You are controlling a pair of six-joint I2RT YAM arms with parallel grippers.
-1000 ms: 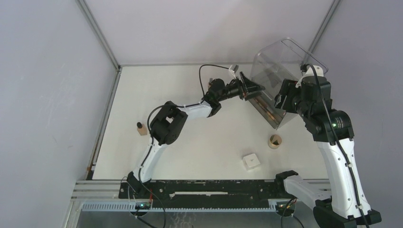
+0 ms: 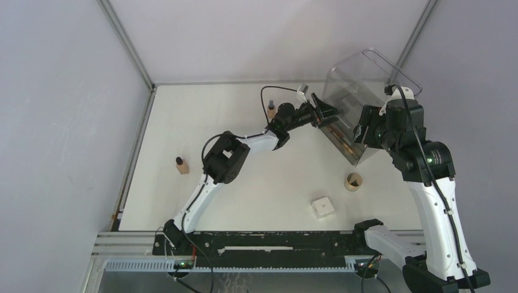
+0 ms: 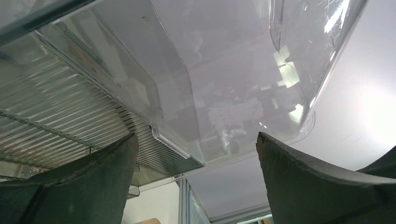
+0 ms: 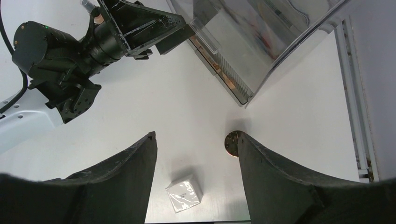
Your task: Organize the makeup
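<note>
A clear acrylic organizer (image 2: 348, 73) stands at the back right, its lid raised. My left gripper is open at the organizer's front, with clear plastic ahead of it and nothing visibly held. My right gripper hangs high over the right side with its fingers apart, empty. A foundation bottle (image 2: 182, 166) stands at the left; another small bottle (image 2: 271, 111) is behind the left arm. A round tan container (image 2: 352, 182) and a white cube (image 2: 323, 207) sit at the front right.
The white table (image 2: 165, 122) has free room at the left and centre. Walls bound the sides and back. The right arm (image 2: 434, 220) covers part of the organizer in the top view.
The left arm has shifted slightly right, its gripper staying by the organizer. The right arm and the objects look unchanged.
</note>
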